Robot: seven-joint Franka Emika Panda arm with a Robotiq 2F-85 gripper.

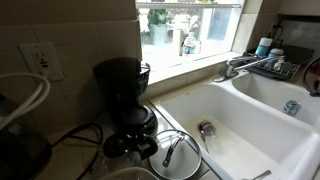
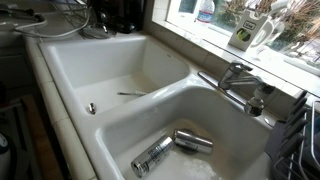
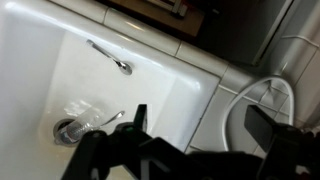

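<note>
In the wrist view my gripper has its black fingers spread wide apart, over the sink's edge, with nothing held between them. Below and to the left is the white sink basin [image 3: 160,85]. A metal spoon [image 3: 112,57] lies in it near the wall, and another utensil [image 3: 108,121] lies by the drain, beside crumpled clear plastic [image 3: 92,112]. Exterior view 1 shows a utensil [image 1: 207,129] in the basin as well. Two cans [image 2: 153,155] [image 2: 194,140] lie on their sides in the other basin. Neither exterior view clearly shows the gripper.
A coffee maker [image 1: 122,85] and a glass lid [image 1: 177,158] stand left of the sink. The faucet [image 2: 235,75] rises behind the basins, and a dark dish rack [image 2: 297,130] is at the far side. A white hose [image 3: 290,90] loops over the counter.
</note>
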